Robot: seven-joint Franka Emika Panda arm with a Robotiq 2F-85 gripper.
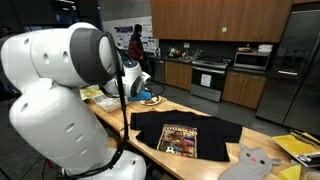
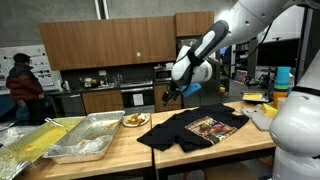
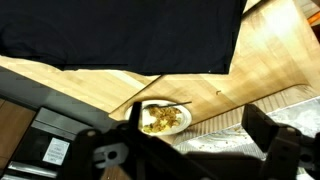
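My gripper stands open, its two dark fingers wide apart with nothing held between them. It hangs above the table, tilted, and shows small and dark in exterior view 2 (image 2: 167,96). Far below the gap in the wrist view lies a white plate (image 3: 183,117) with yellowish food and a utensil on it. A black cloth (image 3: 140,35) spreads across the top of the wrist view. In exterior view 1 the cloth (image 1: 208,135) lies on the wooden table with a colourful printed picture (image 1: 178,141) on it.
Foil trays (image 2: 85,150) stand at the table's left in exterior view 2. A grey, animal-shaped mat (image 1: 250,163) lies near the right front in exterior view 1, with yellow items (image 1: 294,145) beyond it. A person (image 2: 22,85) stands behind the trays.
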